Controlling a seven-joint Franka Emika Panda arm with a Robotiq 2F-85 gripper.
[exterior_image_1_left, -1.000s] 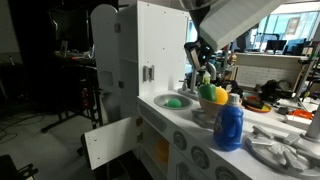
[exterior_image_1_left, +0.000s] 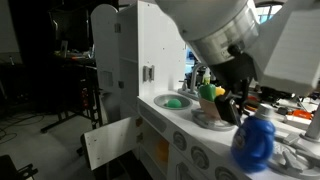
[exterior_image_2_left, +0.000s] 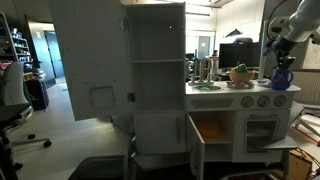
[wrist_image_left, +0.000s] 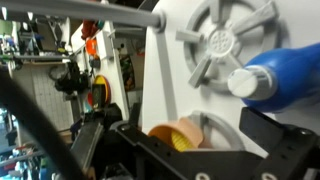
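Observation:
A blue bottle (exterior_image_1_left: 253, 143) with a white cap is tilted and blurred near the front edge of the white counter (exterior_image_1_left: 175, 118). My gripper (exterior_image_1_left: 238, 92) is just above and beside it, partly hidden by the arm. In the wrist view the bottle (wrist_image_left: 295, 75) points its cap toward the right finger (wrist_image_left: 262, 128), very close to it; whether they touch I cannot tell. My gripper stands open, with the bottle off to one side of the gap. Exterior view 2 shows the blue bottle (exterior_image_2_left: 282, 79) right under the gripper (exterior_image_2_left: 275, 62).
An orange bowl (wrist_image_left: 177, 132) with yellow inside sits beyond the fingers. White burners (wrist_image_left: 222, 38) adjoin the bottle. A round dish (exterior_image_1_left: 172, 102) with a green item lies farther left. Below the counter, one cabinet (exterior_image_2_left: 212, 130) stands open.
My arm has come down and toward the camera, over the counter. The bottle, upright and sharp before, has shifted right and toward the camera and now tilts.

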